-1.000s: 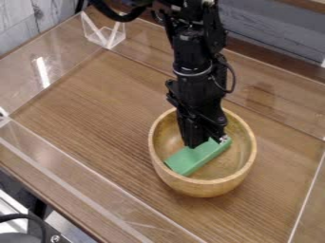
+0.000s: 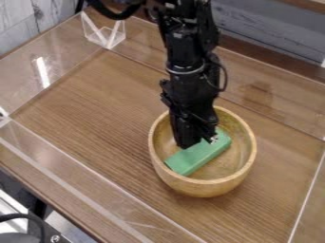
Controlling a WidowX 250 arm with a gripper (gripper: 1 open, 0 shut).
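Note:
My black gripper point(image 2: 191, 128) reaches down from the top of the view to the back left part of a round tan bowl point(image 2: 237, 173), its tip at or just inside the rim. A green block point(image 2: 196, 156) lies tilted in the bowl, just below the gripper. The fingertips are dark and partly overlap each other, so whether they are open or shut is unclear.
A clear wire-like or plastic holder point(image 2: 105, 30) stands at the top left. The wooden table point(image 2: 76, 114) is otherwise largely clear. Black cables lie at the lower left corner, off the table's edge.
The gripper has shifted slightly left over the bowl. The bowl and green block look nearly the same.

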